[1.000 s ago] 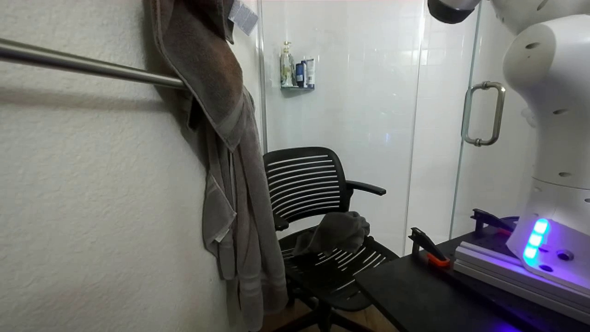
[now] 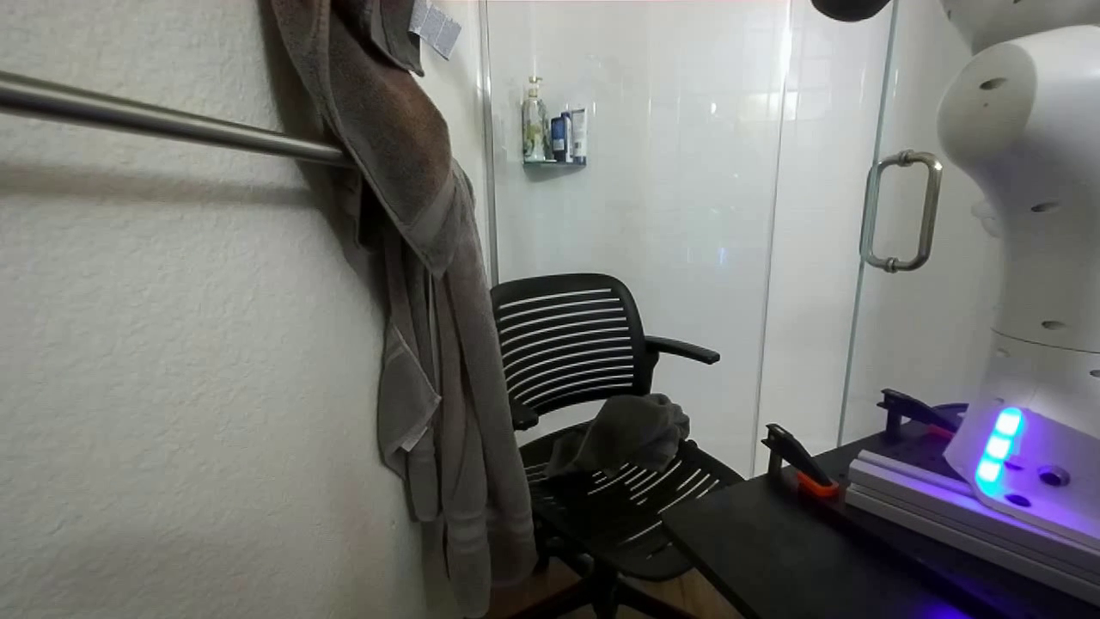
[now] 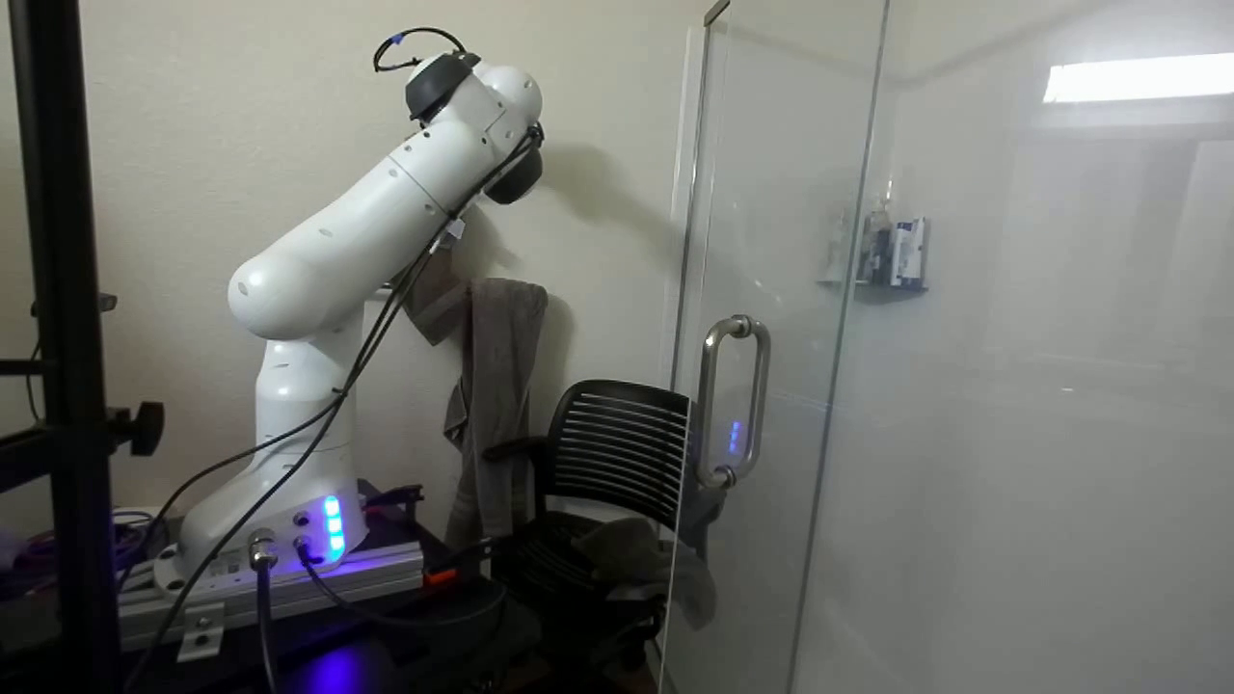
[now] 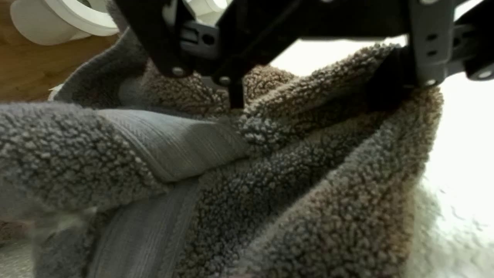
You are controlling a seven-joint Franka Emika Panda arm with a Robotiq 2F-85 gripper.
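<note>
A grey-brown towel (image 2: 392, 144) hangs over the metal bar (image 2: 155, 119) on the left wall, its upper part running out of the top of exterior view 1. Up close, the fuzzy towel (image 4: 287, 185) with its smooth woven band (image 4: 180, 143) fills most of the wrist view. My gripper is over its folds, with the fingers well apart. The left fingertip (image 4: 236, 95) touches or nearly touches the cloth; the other, dark one lies against a fold on the right. A pale tag (image 2: 435, 27) shows by the towel's top. Neither exterior view shows the fingers clearly.
A black chair (image 2: 567, 346) stands beside the towel, with a second grey cloth (image 2: 624, 433) on its seat. To the right are a black table (image 2: 794, 557) carrying the arm's base and a glass door with a metal handle (image 3: 706, 405). The bare wall is close behind the bar.
The towel's upper part and its tag have shifted left and up in exterior view 1. The dark part of the arm at the top edge has risen. The chair and its cloth are unmoved.
</note>
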